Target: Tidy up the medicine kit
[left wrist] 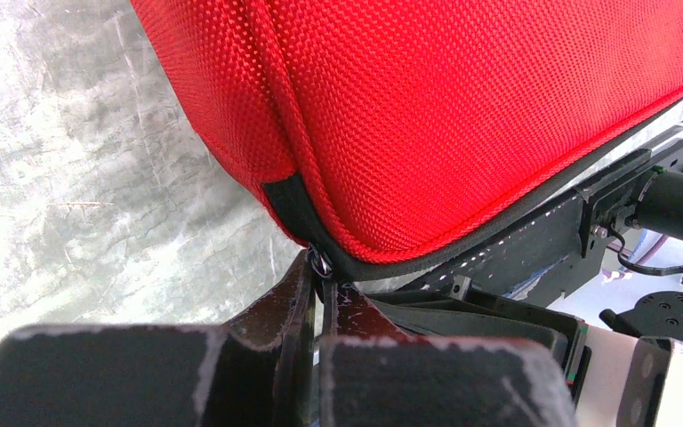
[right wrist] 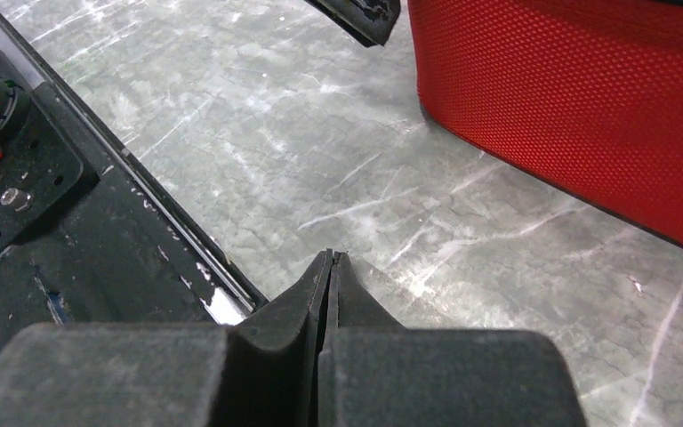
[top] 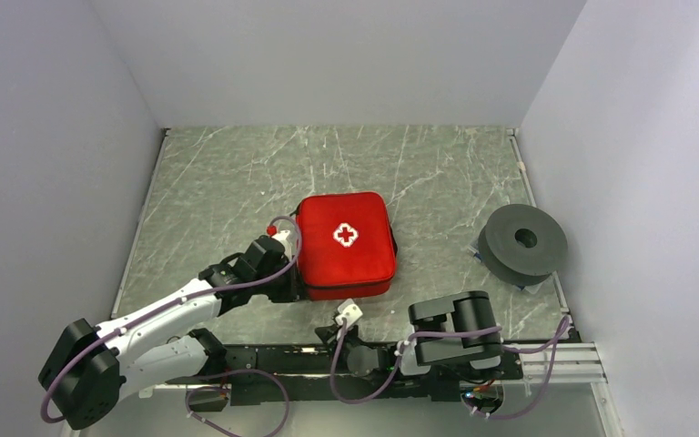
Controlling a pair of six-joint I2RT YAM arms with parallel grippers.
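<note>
The red medicine kit (top: 346, 246), a soft bag with a white cross emblem, sits with its lid down at the middle of the table. At its front left corner, my left gripper is shut on the black zipper end (left wrist: 298, 210); a small shiny metal bit shows right at the fingertips. My right gripper is shut with nothing visible between its fingers. In the top view it sits low, between the kit and the table's front edge. The kit's inside is hidden.
A dark grey round spool (top: 522, 244) stands at the table's right side, with something partly hidden beneath it. The grey marbled table (top: 227, 173) is bare behind the kit and to its left. A black rail (right wrist: 116, 267) runs along the front edge.
</note>
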